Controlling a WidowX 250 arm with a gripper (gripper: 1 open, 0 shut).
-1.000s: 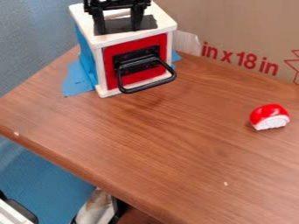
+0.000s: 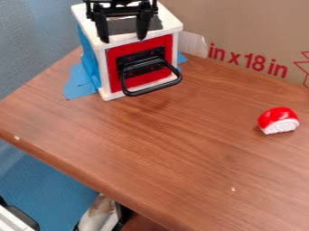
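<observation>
A toy oven (image 2: 139,54) with a white frame, red front and black handle (image 2: 152,85) stands at the back left of the wooden table. My black gripper (image 2: 122,27) is over its top, at the upper edge of the view, fingers pointing down and apart, with nothing visible between them. A red and white rounded object (image 2: 277,120) lies on the right of the table.
The wooden table (image 2: 157,162) is clear in the middle and front. A blue sheet (image 2: 79,83) lies under the oven. A cardboard panel (image 2: 254,36) stands behind.
My gripper has come down slightly toward the oven's top over the last second. The oven and the red and white object have not moved.
</observation>
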